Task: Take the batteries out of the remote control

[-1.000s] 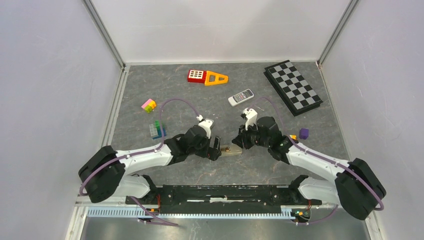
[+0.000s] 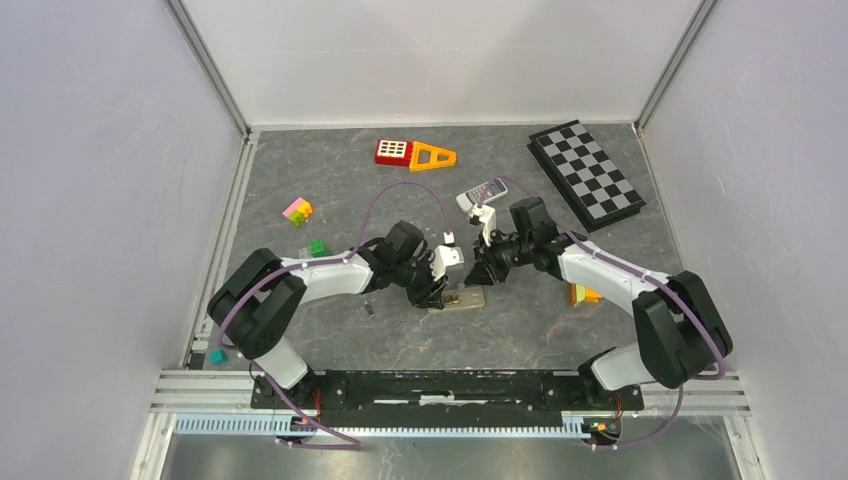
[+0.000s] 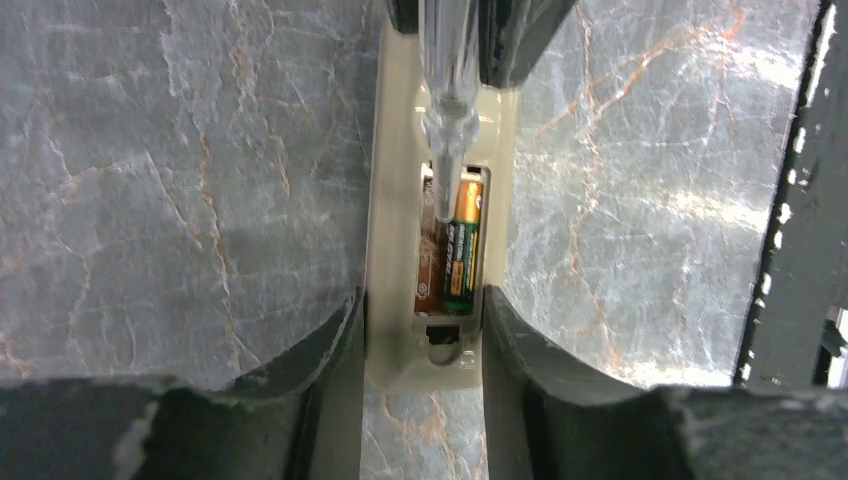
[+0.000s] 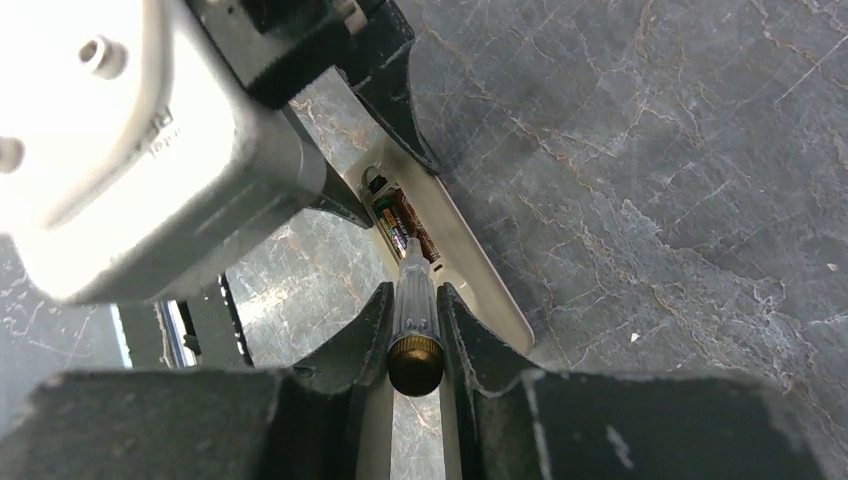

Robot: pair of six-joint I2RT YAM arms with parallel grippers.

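Note:
A beige remote control (image 2: 472,299) lies back side up on the table with its battery compartment open. Inside, side by side, sit a green-and-orange battery (image 3: 462,250) and a brown one (image 3: 429,265). My left gripper is shut across the remote's end, one finger along each side. A clear, tapered tool (image 4: 415,310) with a brass-coloured cap stands between the fingertips of my right gripper, which is shut on it. In the left wrist view the tool's tip overlaps the upper part of the compartment; whether it touches a battery cannot be told.
A white remote (image 2: 482,194) lies behind the right arm. A checkerboard (image 2: 590,172) is at the back right, a red-and-yellow toy (image 2: 415,154) at the back. A small dark object (image 2: 369,310) lies left of the left gripper. Free table lies in front of the beige remote.
My left gripper has moved right, from beside the remote's left end onto it. The right gripper has shifted slightly left and back, with its wrist turned, staying near the remote.

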